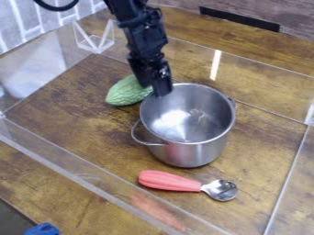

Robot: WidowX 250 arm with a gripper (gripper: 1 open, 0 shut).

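The black gripper (152, 83) points down at the back left rim of a steel pot (185, 128), over a pale green bumpy vegetable (123, 91) that lies left of the pot. Its fingertips are dark and partly overlap the vegetable, so whether they touch it is unclear. A spoon with a red handle (170, 180) lies in front of the pot.
The wooden table (68, 119) is clear at the left and at the back right. Clear plastic walls edge the work area. A small blue object (40, 229) sits at the bottom left corner.
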